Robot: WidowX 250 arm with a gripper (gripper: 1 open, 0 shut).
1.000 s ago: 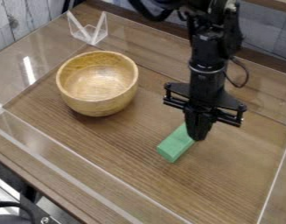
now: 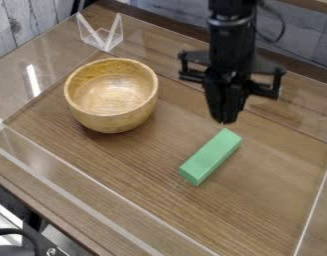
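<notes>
My gripper (image 2: 222,91) is over the upper middle of the table, its dark fingers pointing down above a green rectangular block (image 2: 210,156), apart from it. The block lies diagonally on the wooden tabletop (image 2: 126,190). I see nothing between the fingers; how far they stand open is hard to tell.
A yellow bowl (image 2: 111,92) stands left of the gripper. A small clear acrylic stand (image 2: 99,35) is at the back left. The front and right of the table are clear. Dark cables lie at the lower left edge.
My gripper has risen upward and back, away from the green block, which is now fully in view and lies where it was.
</notes>
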